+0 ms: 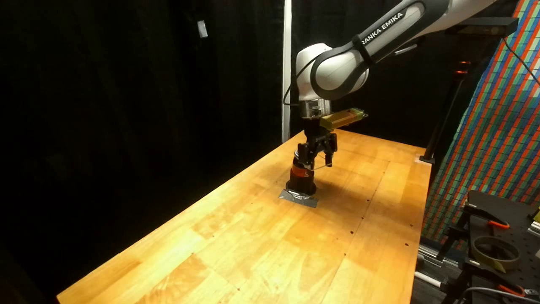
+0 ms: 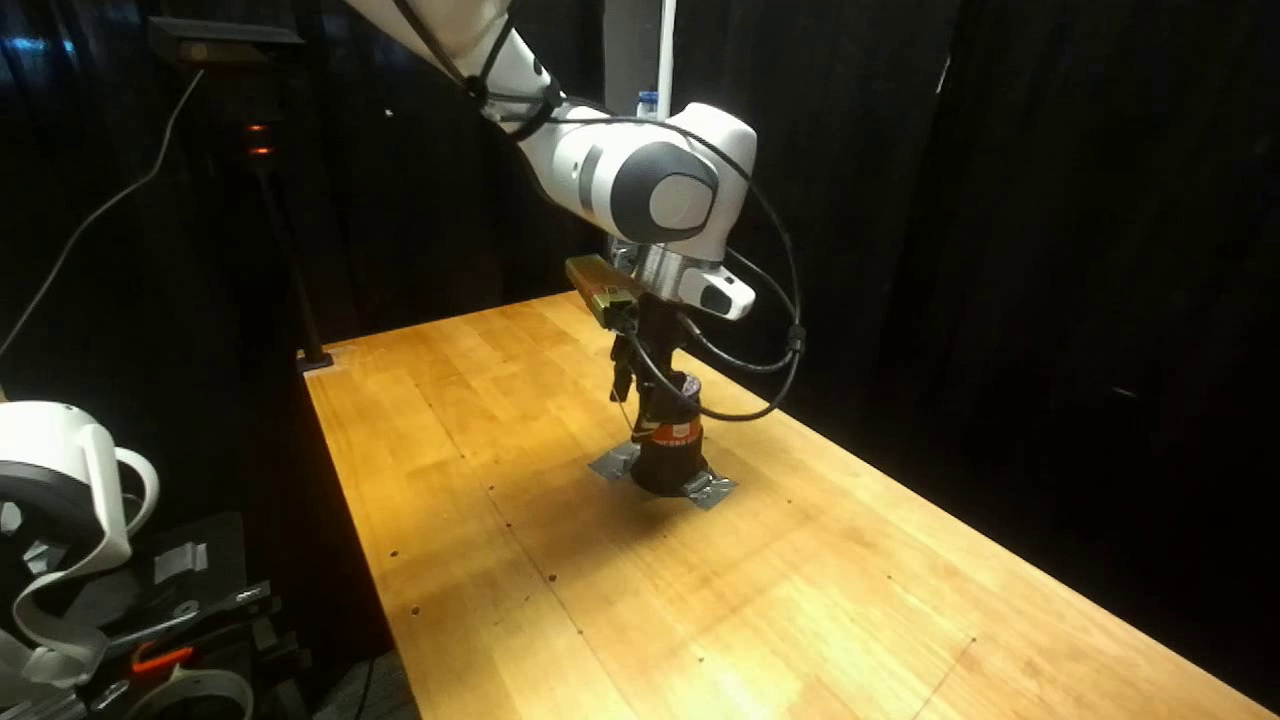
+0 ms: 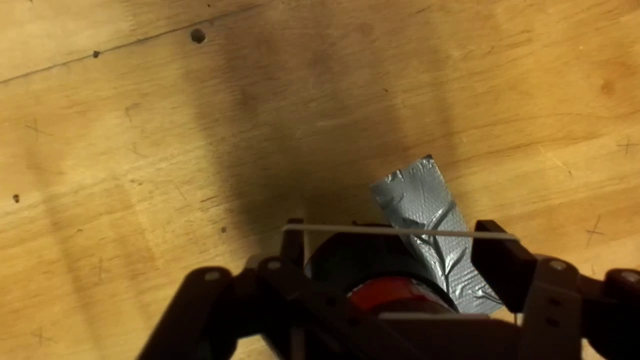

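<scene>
A dark cylindrical object with a red-orange band (image 1: pixel 302 174) stands upright on the wooden table, grey tape strips at its base. My gripper (image 1: pixel 318 160) is low at its top; one finger is in front of the object in exterior view 1, the other out over bare table. In exterior view 2 the gripper partly covers the object (image 2: pixel 672 446). Seen from the wrist, the fingers (image 3: pixel 505 255) stand apart, with a thin pale band stretched across between the tips. Below the gripper the dark object (image 3: pixel 360 255) shows in part; contact with it cannot be made out.
A grey tape strip (image 3: pixel 429 210) lies flat on the table beside the object's base. The wooden table (image 1: pixel 243 238) is otherwise clear. A black stand (image 1: pixel 431 152) rises at the far edge, and a side cart (image 1: pixel 486 218) holds clamps and a roll.
</scene>
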